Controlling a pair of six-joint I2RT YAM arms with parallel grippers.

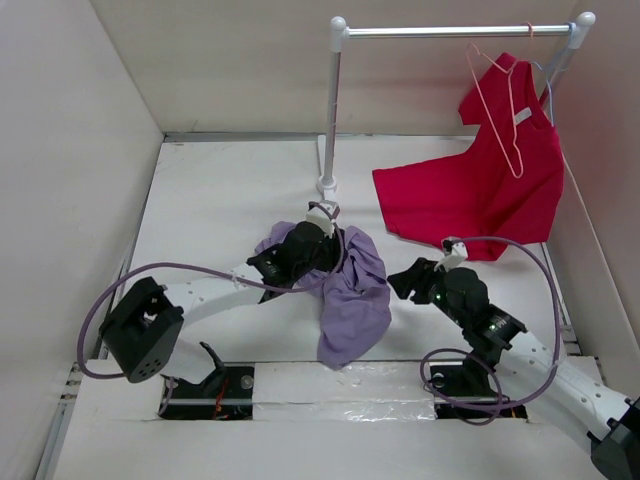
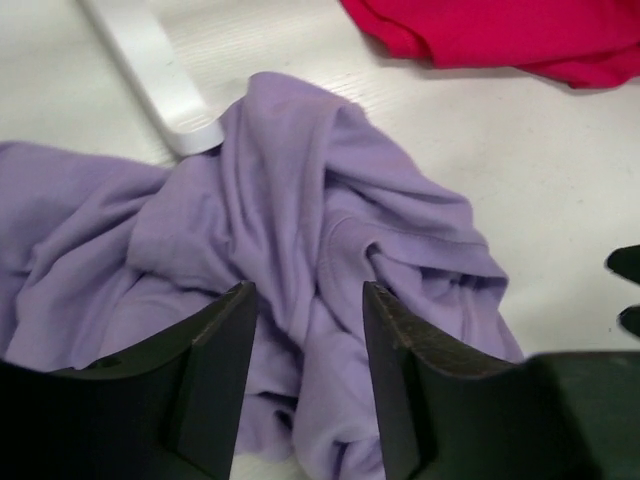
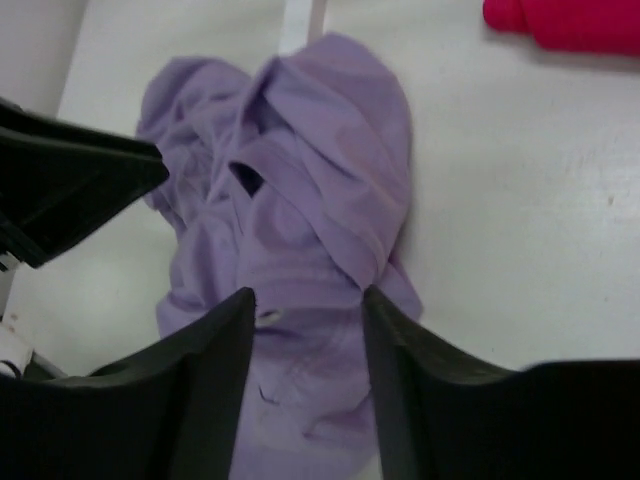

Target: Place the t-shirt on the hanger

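Note:
A crumpled purple t-shirt (image 1: 353,300) lies on the white floor, filling much of both wrist views (image 2: 280,200) (image 3: 310,180). My left gripper hangs over the shirt, fingers apart and pointing into it. My right gripper is open to the right of the shirt, above it and tilted toward it. A red t-shirt (image 1: 500,200) hangs on the rail at right with its lower part spread on the floor; a pink hanger (image 1: 485,105) hangs in front of it.
The rack (image 1: 450,32) has its left post (image 1: 332,100) and white foot just behind the purple shirt. Walls close in both sides. The floor left of the shirt is clear.

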